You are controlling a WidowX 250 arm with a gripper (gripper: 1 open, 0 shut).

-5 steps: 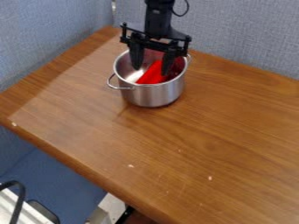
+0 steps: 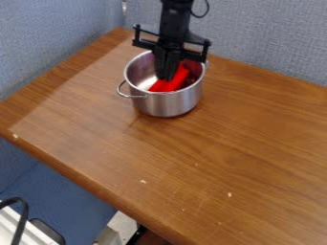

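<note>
A steel pot (image 2: pixel 163 101) with side handles stands on the wooden table, toward the back. Inside it lies a red object (image 2: pixel 171 82). My black gripper (image 2: pixel 166 69) reaches down from the top into the pot, over the red object. Its fingertips are small and dark, and I cannot tell whether they are open or shut or touching the red object.
The wooden table (image 2: pixel 192 172) is bare in front of and to the right of the pot. Grey padded walls stand behind and at the left. A blue floor shows beyond the table's left edge.
The gripper's lower part has shifted slightly within the pot, and its fingers appear closer together than a second ago. The pot stays in place.
</note>
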